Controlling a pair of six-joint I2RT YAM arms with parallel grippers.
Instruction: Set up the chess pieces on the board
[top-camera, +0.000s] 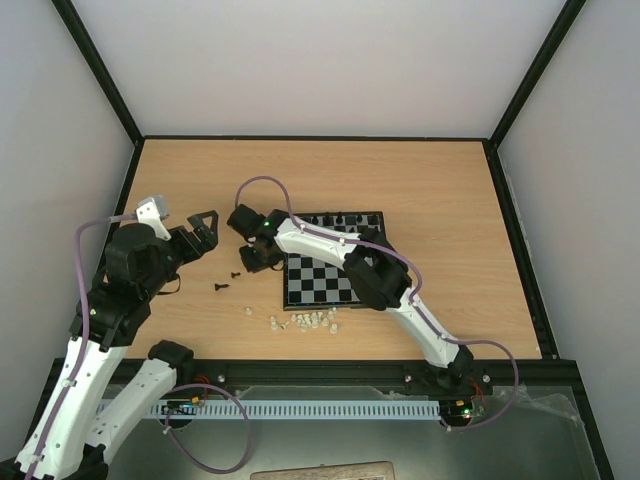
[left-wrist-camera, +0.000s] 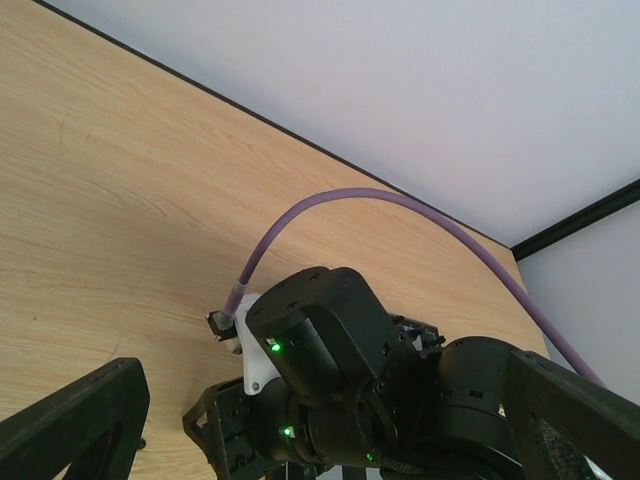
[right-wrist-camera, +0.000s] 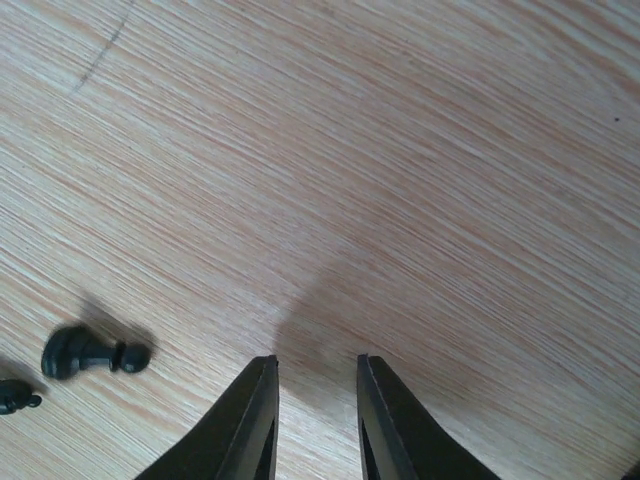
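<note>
The checkered chessboard (top-camera: 318, 285) lies mid-table, partly covered by my right arm, with several black pieces (top-camera: 340, 218) along its far edge. Left of it, two black pieces (top-camera: 235, 274) lie on the bare wood; in the right wrist view the nearer one, a pawn (right-wrist-camera: 95, 350), is on its side, left of my right gripper. That gripper's fingers stand apart over bare wood, nothing between them. Several white pieces (top-camera: 315, 320) are scattered in front of the board. My left gripper (top-camera: 207, 228) hangs open and empty at the table's left.
My right arm (top-camera: 330, 246) stretches across the board and hides part of it. In the left wrist view, the right arm's black wrist (left-wrist-camera: 330, 330) stands in front of the left gripper. The table's right and far sides are clear.
</note>
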